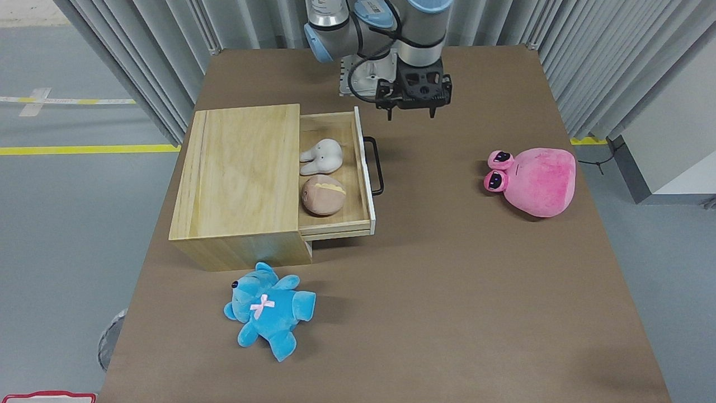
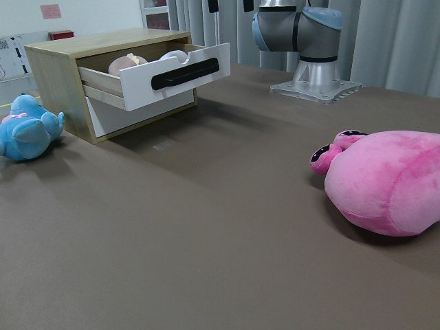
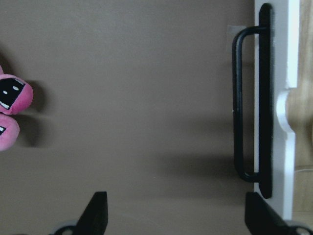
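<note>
My gripper (image 1: 410, 114) hangs above the table behind and right of the open drawer, its fingers apart and empty; in the wrist view its two fingers show at the bottom edge. The drawer (image 1: 335, 124) of a wooden cabinet (image 1: 235, 168) holds a white soft toy (image 1: 324, 155) and a round beige toy (image 1: 323, 197). In the wrist view the black drawer handle (image 3: 238, 103) runs along the right. A pink plush toy (image 1: 540, 181) lies right on the table; a blue bear (image 1: 272, 312) lies in front of the cabinet.
The brown table (image 1: 463, 309) is clear in the middle and front right. Curtains stand behind the arm, and the cabinet's top is bare.
</note>
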